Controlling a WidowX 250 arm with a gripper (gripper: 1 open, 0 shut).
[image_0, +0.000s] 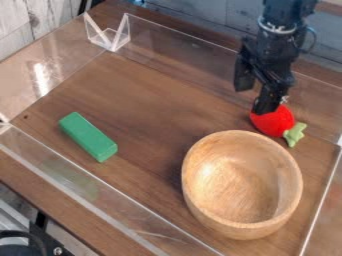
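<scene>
A red strawberry-like toy with a green top lies at the right, just behind a wooden bowl. My black gripper hangs over the tray behind the red toy, a little up and left of it, open, with nothing seen held between its fingers. A green block lies on the left part of the wooden floor.
A clear-walled wooden tray forms the work area, its middle free. A clear bracket-like piece stands at the back left corner.
</scene>
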